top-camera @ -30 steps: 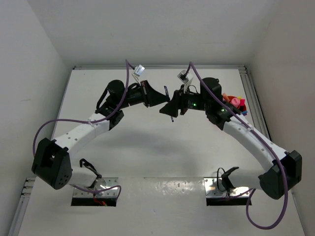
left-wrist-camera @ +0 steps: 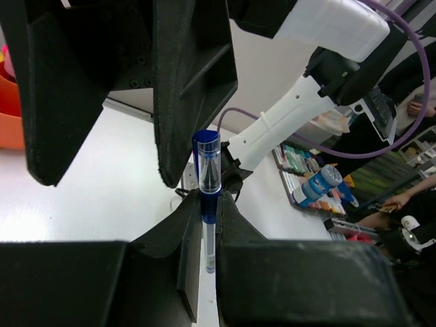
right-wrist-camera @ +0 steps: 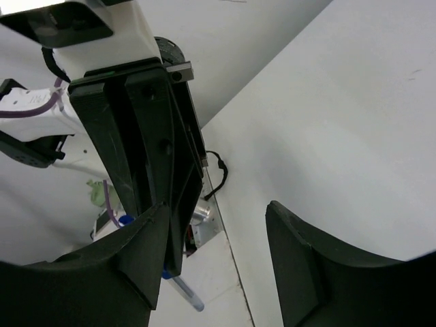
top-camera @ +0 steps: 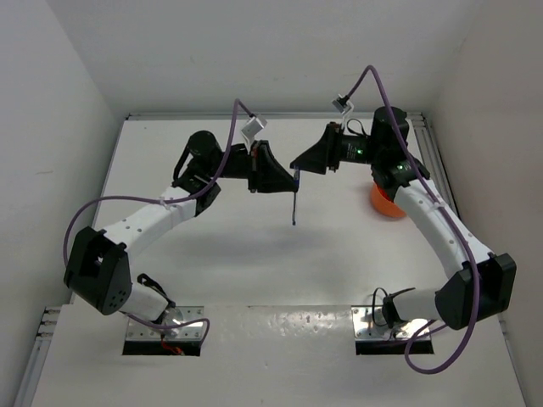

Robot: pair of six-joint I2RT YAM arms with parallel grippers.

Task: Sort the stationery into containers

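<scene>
A pen (top-camera: 294,203) with a blue cap and clear barrel hangs upright over the table's middle, my left gripper (top-camera: 284,182) shut on it; the left wrist view shows the pen (left-wrist-camera: 208,163) between the fingertips. My right gripper (top-camera: 310,161) is just above and right of it, fingers apart with nothing between them in the right wrist view, close to the pen's capped end. In that view part of the pen (right-wrist-camera: 182,289) shows behind the dark gripper body at lower left.
An orange container (top-camera: 387,206) stands at the right side of the table, partly hidden under the right arm; the left wrist view shows orange containers (left-wrist-camera: 9,116) at far left. The table's left and middle are clear.
Over the last second my right arm moved to the right. My left gripper shifted slightly right and down in the top view with the pen.
</scene>
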